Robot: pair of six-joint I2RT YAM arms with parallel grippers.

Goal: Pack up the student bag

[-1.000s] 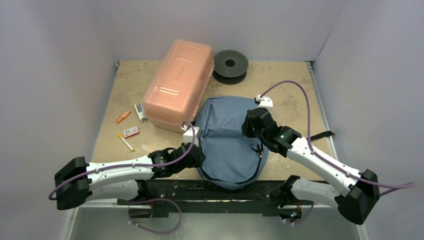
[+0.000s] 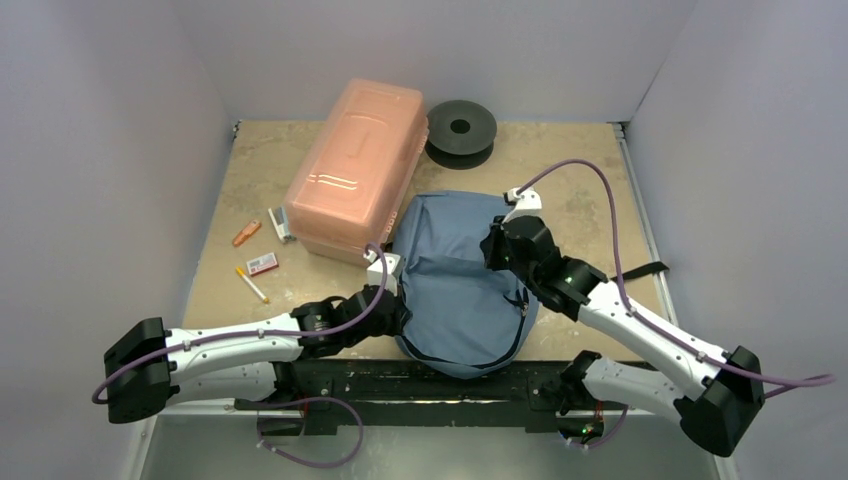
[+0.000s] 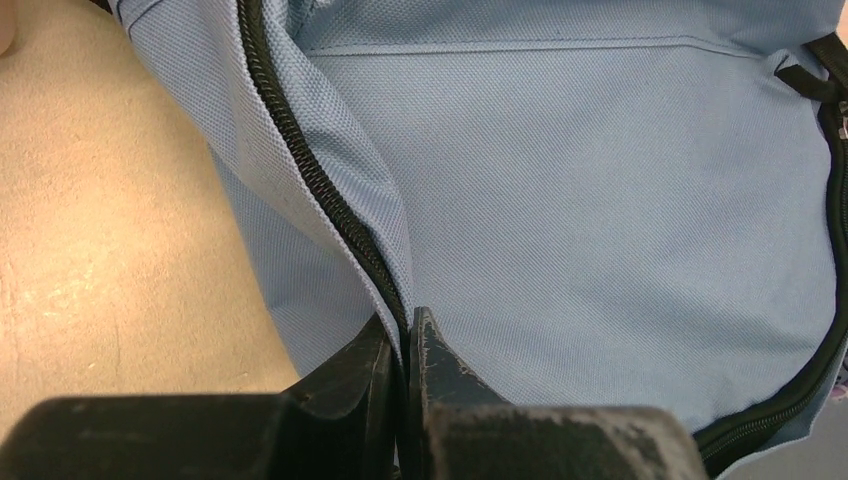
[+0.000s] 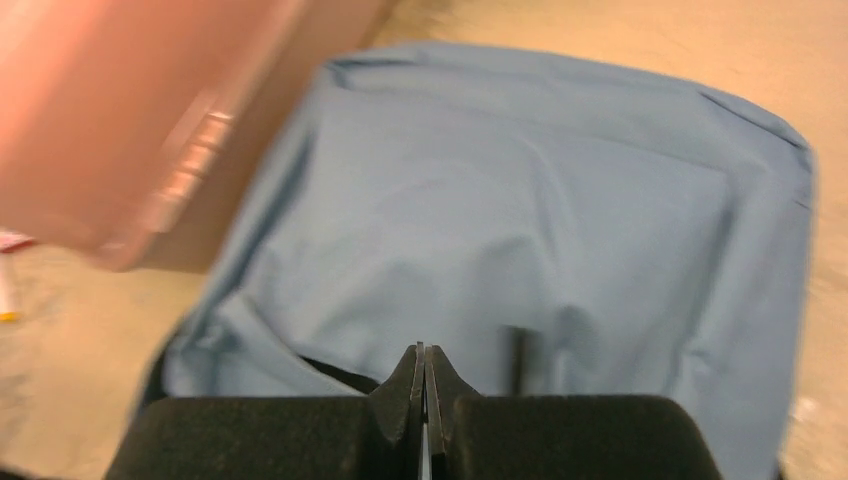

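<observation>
The blue bag (image 2: 455,300) lies on the table with its zipped front opening toward me. In the left wrist view my left gripper is shut on the bag's left zipper edge (image 3: 330,195), the cloth pinched between its fingers. My right gripper is shut over the bag's fabric, with its tips meeting and nothing between them. The black zipper pull strap (image 4: 518,358), blurred, stands just right of those tips, outside the fingers. Black zipper (image 3: 840,230) also runs down the bag's right edge. The bag's inside is hidden.
A large clear orange box (image 2: 355,165) stands behind the bag's left side, near a dark spool (image 2: 460,130). At left lie an orange item (image 2: 246,233), a small red-and-white box (image 2: 262,264), a yellow-ended stick (image 2: 252,285) and a white item (image 2: 281,224). A black strap (image 2: 640,271) lies right.
The left gripper keeps its hold on the bag edge.
</observation>
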